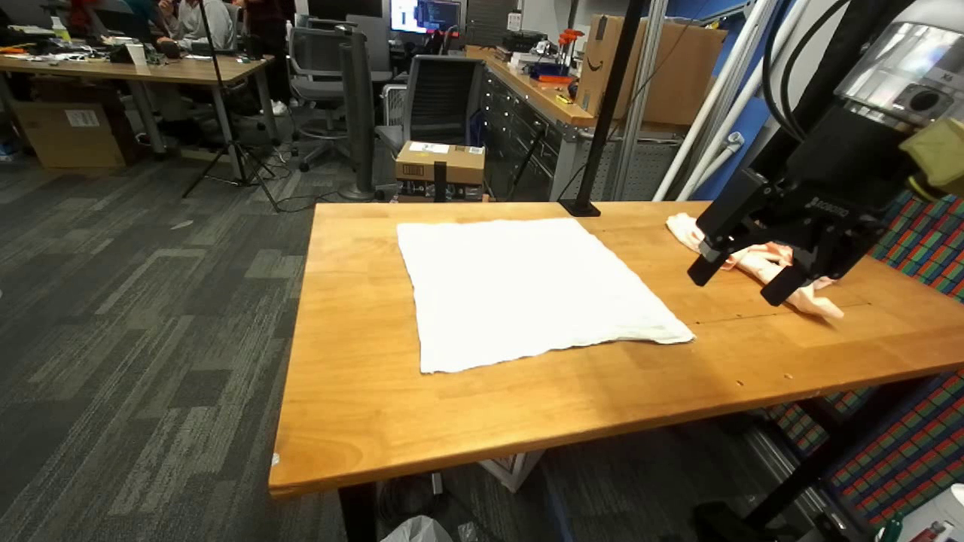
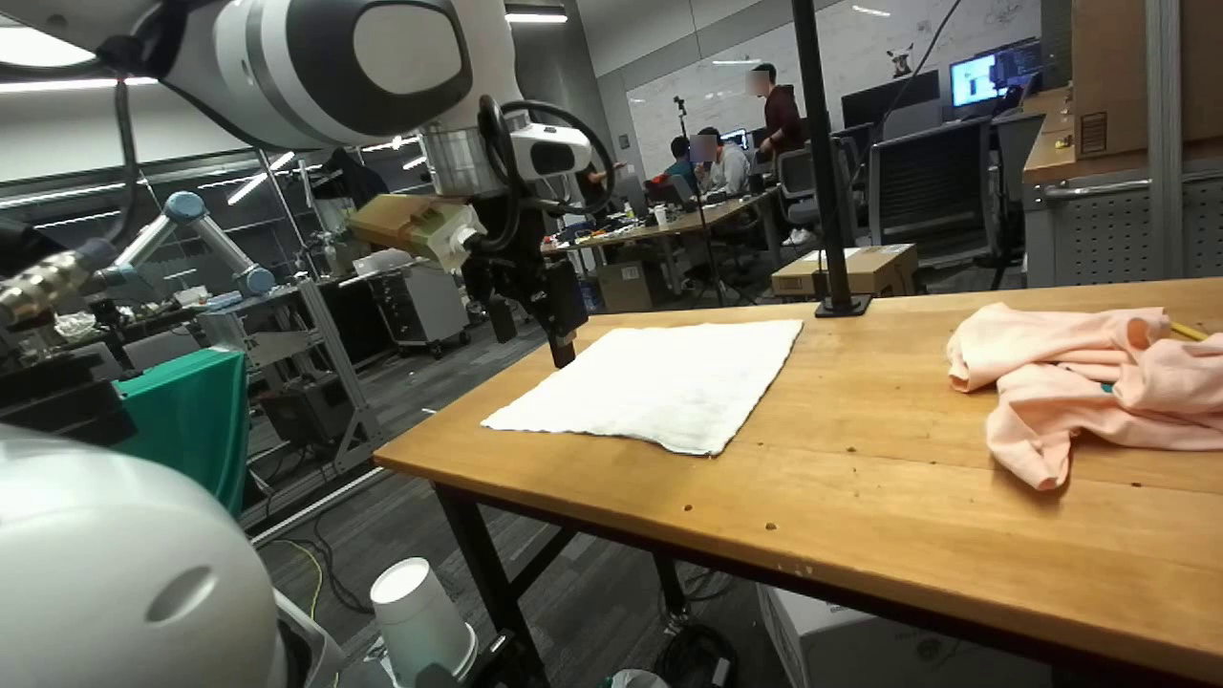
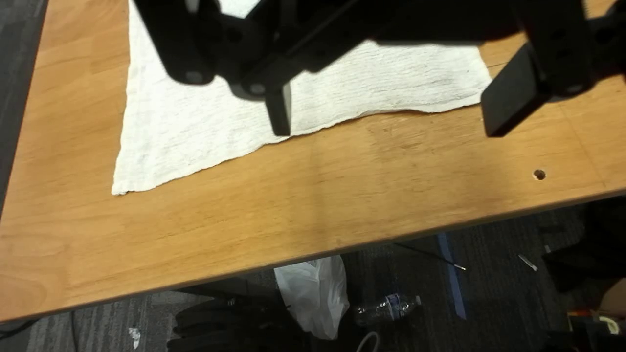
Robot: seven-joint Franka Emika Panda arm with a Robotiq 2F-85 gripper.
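A white cloth [image 1: 529, 293] lies spread nearly flat on the wooden table, roughly square, with its near edge slightly wavy. The wrist view shows that edge of the cloth [image 3: 193, 129] running behind my fingertips. My gripper [image 1: 736, 285] hangs above the table, open, its two black fingers well apart and nothing between them. In the wrist view the gripper spans bare wood and the cloth's near edge. From the other side, the gripper [image 2: 533, 338] is seen in front of the cloth [image 2: 676, 373]; its exact height is hard to tell.
A crumpled peach cloth [image 2: 1089, 378] rests at the other end of the table. A black pole [image 1: 592, 135] stands at the table's back edge. Bare wood [image 3: 234, 217] lies between the white cloth and the near table edge.
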